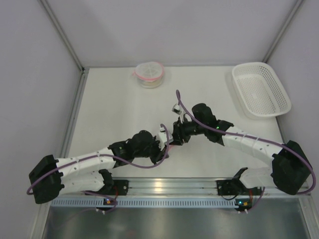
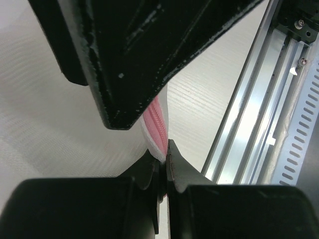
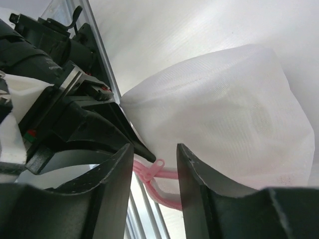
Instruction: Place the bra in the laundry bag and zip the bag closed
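The white mesh laundry bag (image 3: 224, 109) lies puffed up in the right wrist view, its pink zipper (image 3: 167, 201) along the edge nearest the grippers. Pinched at the pink zipper band (image 2: 155, 122) is my left gripper, shut on it. My right gripper is close beside it, part open, with the pink zipper pull (image 3: 153, 169) showing in the gap between its fingers. Its black fingers (image 2: 119, 69) also cross the top of the left wrist view. From above, both grippers cover most of the bag. No bra can be made out.
A round, clear-topped container with a pink edge (image 1: 149, 73) stands at the back of the table. At the right rear is an empty white basket (image 1: 261, 89). Table surface (image 1: 112, 104) to the left rear is bare, and a metal rail (image 1: 174, 184) runs along the front.
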